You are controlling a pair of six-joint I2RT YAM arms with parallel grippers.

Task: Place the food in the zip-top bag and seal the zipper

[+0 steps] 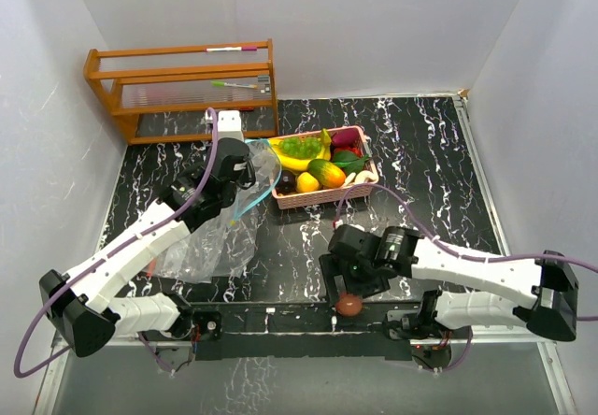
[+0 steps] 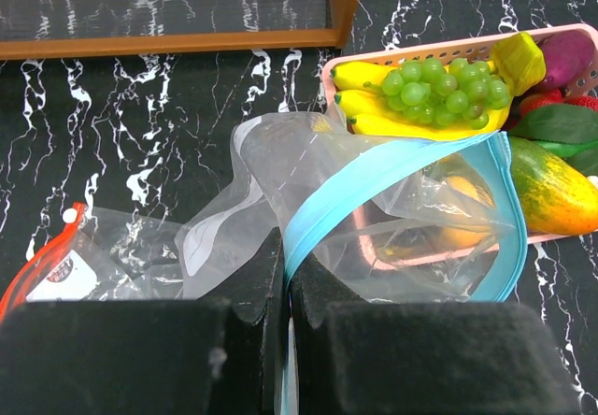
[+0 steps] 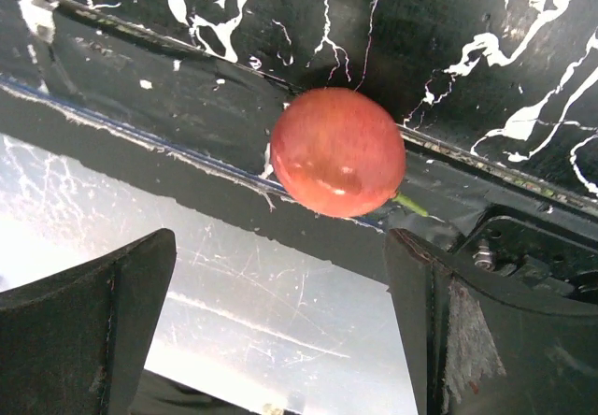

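A clear zip top bag (image 2: 234, 200) with a light blue zipper edge (image 2: 355, 181) hangs from my left gripper, which is shut on that edge. An orange-red round fruit (image 3: 336, 151) with a small green stem lies at the table's front ledge. My right gripper is open above it, the fruit between and beyond the fingertips. A pink basket (image 1: 318, 198) of food holds bananas, green grapes (image 2: 448, 93), a papaya (image 2: 551, 191) and other produce behind the bag.
A wooden rack (image 1: 187, 139) stands at the back left. An orange-zippered bag (image 2: 112, 256) lies at the left. The table's right side (image 1: 430, 181) is clear; a dark ledge runs along the front.
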